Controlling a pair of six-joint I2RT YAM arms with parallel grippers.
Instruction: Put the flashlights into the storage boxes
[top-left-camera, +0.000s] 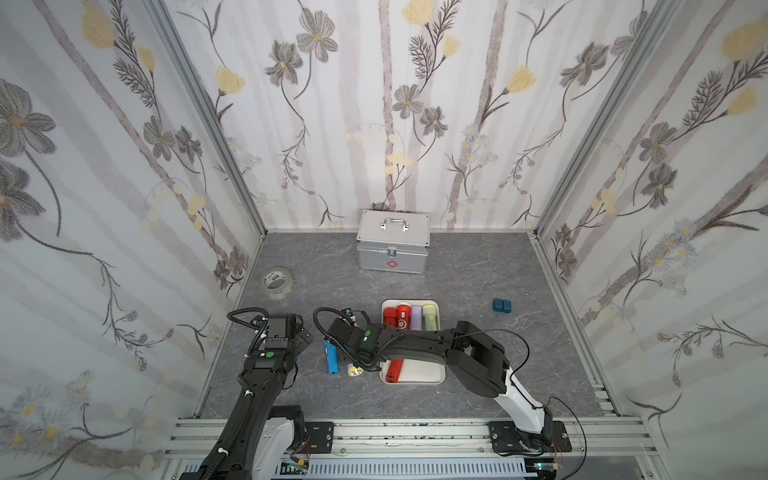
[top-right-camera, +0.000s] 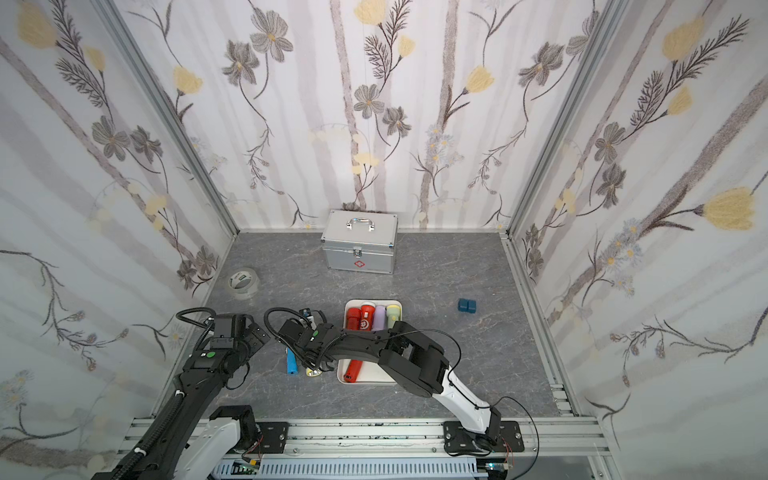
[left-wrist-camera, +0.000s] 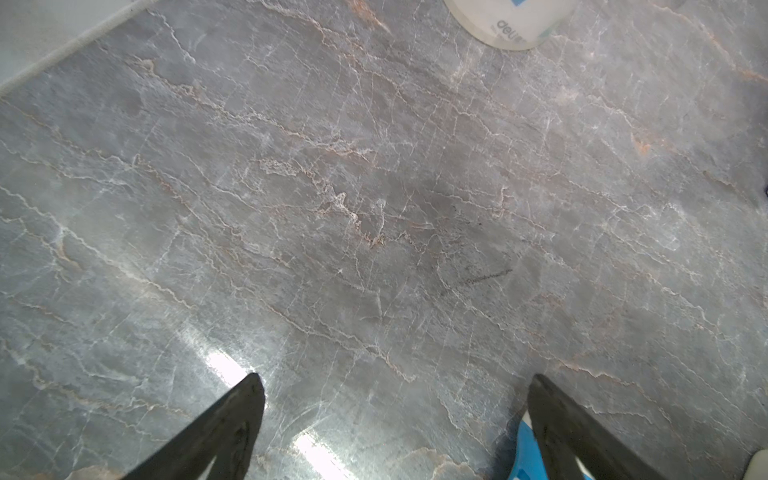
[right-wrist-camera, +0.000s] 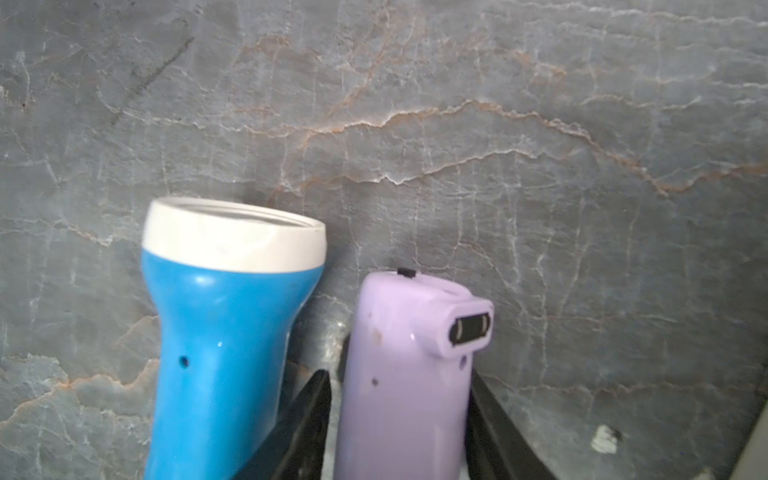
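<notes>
A lilac flashlight (right-wrist-camera: 408, 352) lies on the grey table, its tail end up in the right wrist view. My right gripper straddles it, one finger close against its right side and a thin strip of table showing on the left. Left of it rests a blue flashlight with a white head (right-wrist-camera: 232, 248). Under the right arm in the top left view stands a white storage box (top-left-camera: 424, 373). Red, lilac and pale yellow flashlights (top-left-camera: 430, 318) fill its far part; a red flashlight (top-left-camera: 393, 370) lies at its near left. My left gripper is open and empty.
A silver first-aid case (top-left-camera: 392, 252) stands by the back wall. A tape roll (top-left-camera: 278, 282) lies at the left and small dark blue blocks (top-left-camera: 501, 305) at the right. The right arm crosses over the storage box, hiding its middle. Table at the right is open.
</notes>
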